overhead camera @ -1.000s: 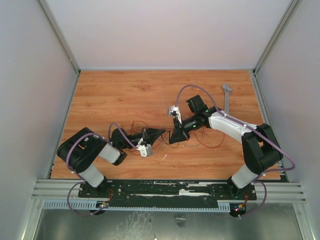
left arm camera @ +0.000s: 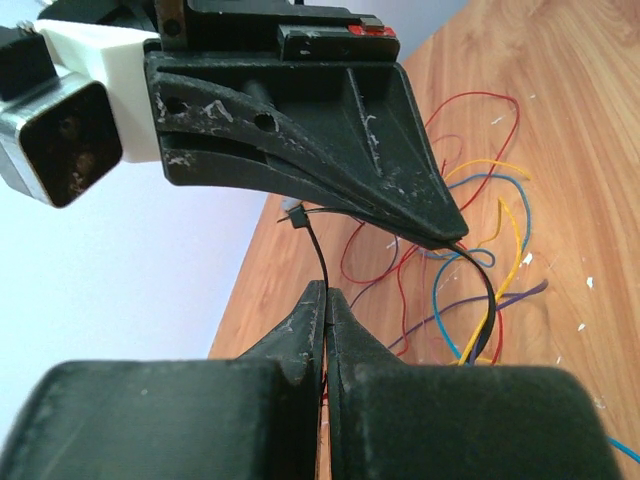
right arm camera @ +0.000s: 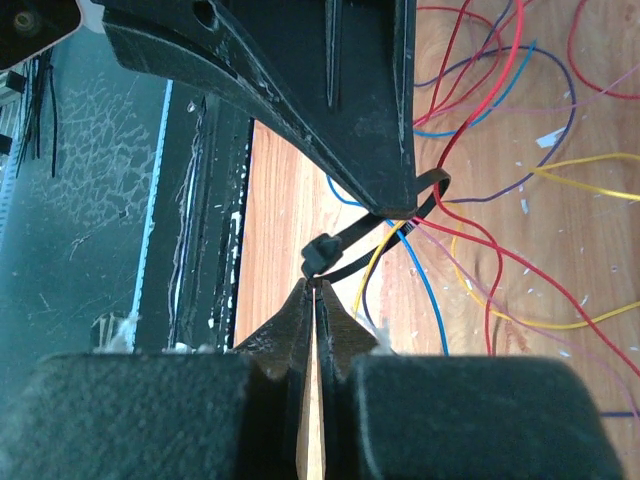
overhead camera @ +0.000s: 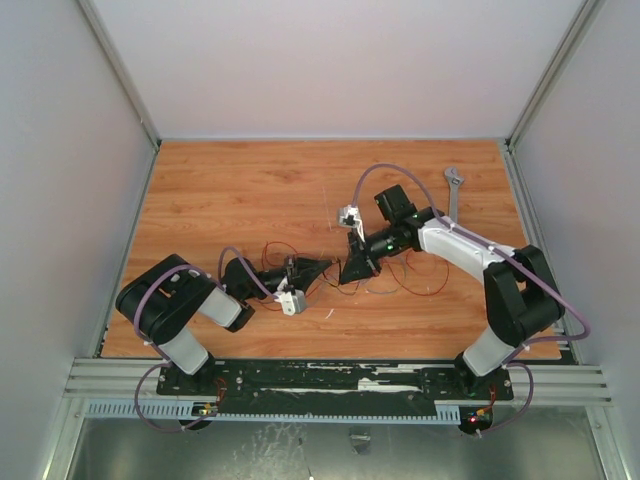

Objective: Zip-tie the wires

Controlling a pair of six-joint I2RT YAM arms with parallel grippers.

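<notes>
A black zip tie (right arm camera: 430,184) loops round a bundle of coloured wires (right arm camera: 510,255) in the right wrist view, its small head (right arm camera: 322,252) just above my right gripper's tips. My right gripper is shut on what looks like a thin part of the tie at that head. My left gripper is shut, with a thin black strand of the tie running down to its fingertips from the head (left arm camera: 297,216). Both grippers (overhead camera: 326,262) meet over the middle of the wooden table (overhead camera: 240,180).
A metal wrench (overhead camera: 452,195) lies at the back right of the table. Loose red, yellow and blue wires spread under both arms. The back left of the table is clear. A dark strip runs along the front edge.
My right gripper has shifted very slightly in the top view; the left one looks almost still.
</notes>
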